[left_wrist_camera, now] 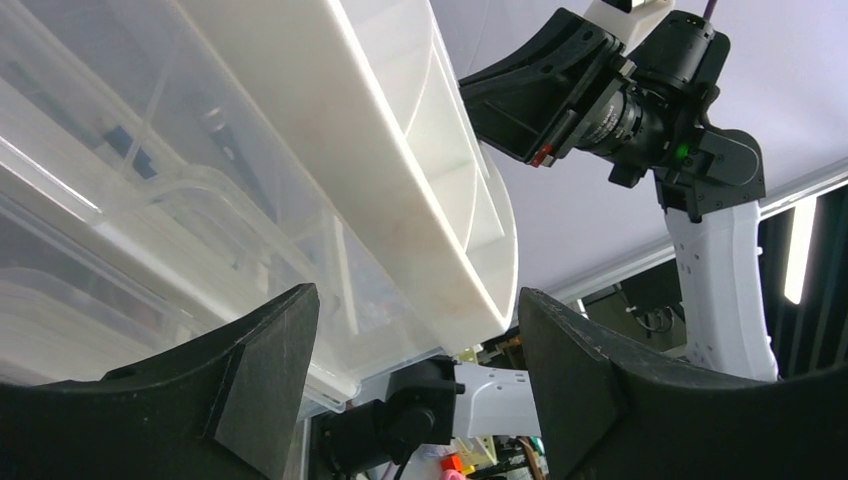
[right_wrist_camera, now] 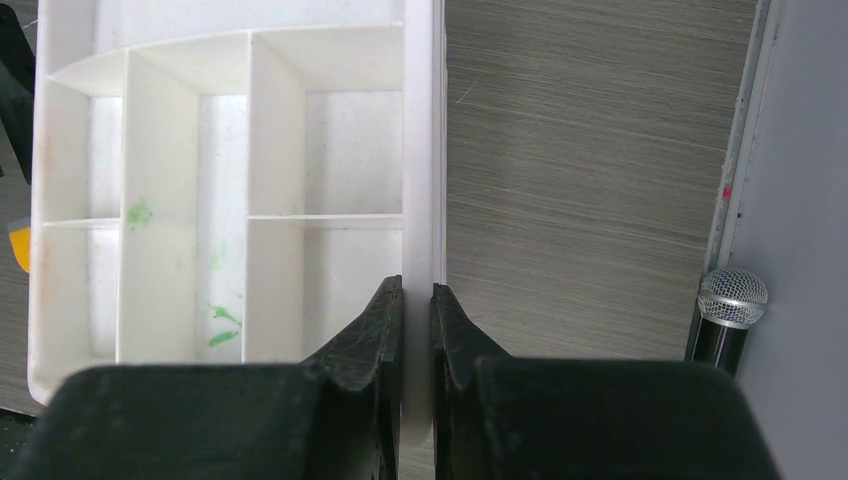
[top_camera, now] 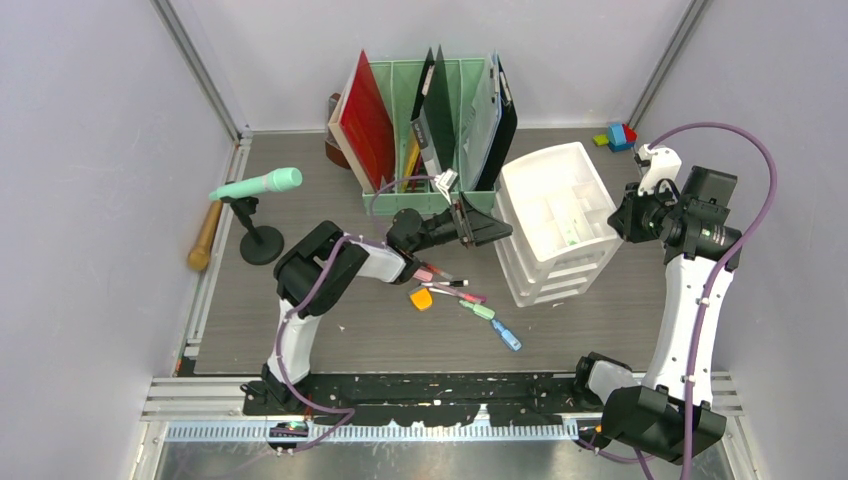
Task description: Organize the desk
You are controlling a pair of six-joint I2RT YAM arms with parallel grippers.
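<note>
A white drawer unit (top_camera: 555,215) with clear drawers stands right of the desk's middle. In the right wrist view my right gripper is shut on the rim of its compartmented top tray (right_wrist_camera: 225,280), one finger on each side of the wall. My left gripper (top_camera: 492,228) is at the unit's left side. Its fingers (left_wrist_camera: 265,335) stand apart in the left wrist view, with clear drawers (left_wrist_camera: 230,190) close in front; whether they touch a drawer edge cannot be made out. Pens (top_camera: 450,287), a green marker (top_camera: 478,310) and a blue marker (top_camera: 507,336) lie loose on the desk.
At the back, a green file rack (top_camera: 430,203) holds several folders. Toy blocks (top_camera: 620,138) sit in the back right corner. On the left stand a black stand (top_camera: 262,245) with a mint-coloured microphone (top_camera: 262,184). A yellow piece (top_camera: 421,299) lies near the pens. Front left is clear.
</note>
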